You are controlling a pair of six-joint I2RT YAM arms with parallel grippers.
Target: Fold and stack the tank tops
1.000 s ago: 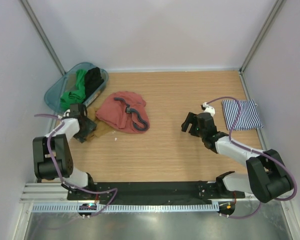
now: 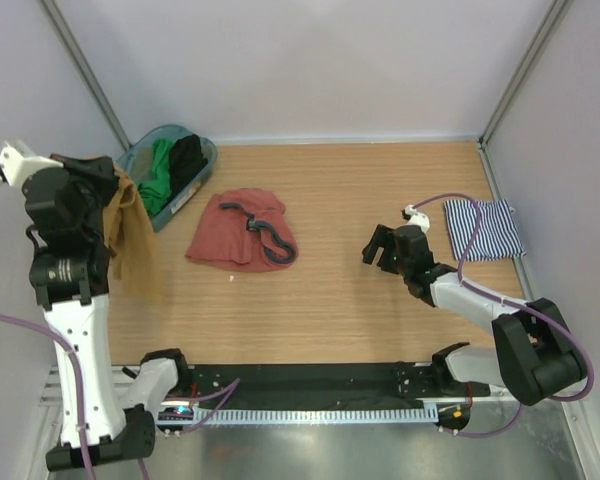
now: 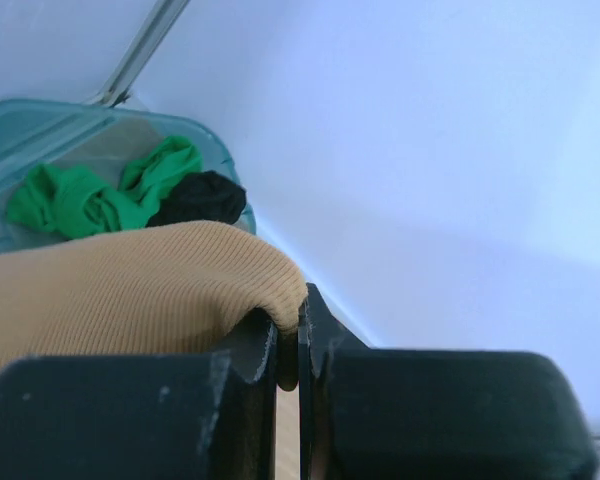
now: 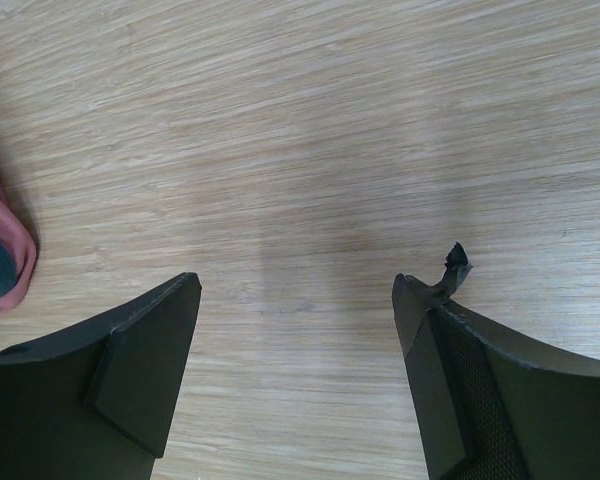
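A tan tank top hangs from my left gripper, lifted high above the table at the left. In the left wrist view the fingers are shut on a bunched edge of its ribbed cloth. On the table's left half lies a crumpled red top with dark grey trim. A striped navy-and-white top lies flat in a folded rectangle at the right. My right gripper stands open over bare wood, with nothing between its fingers.
The blue-green basket at the back left holds green cloth and black cloth. The table's middle is clear between the red top and my right arm. Walls close in on the sides and back.
My left arm has risen sharply from beside the basket, carrying the tan top up off the table. The red top's left side has shifted slightly. The right arm has stayed still.
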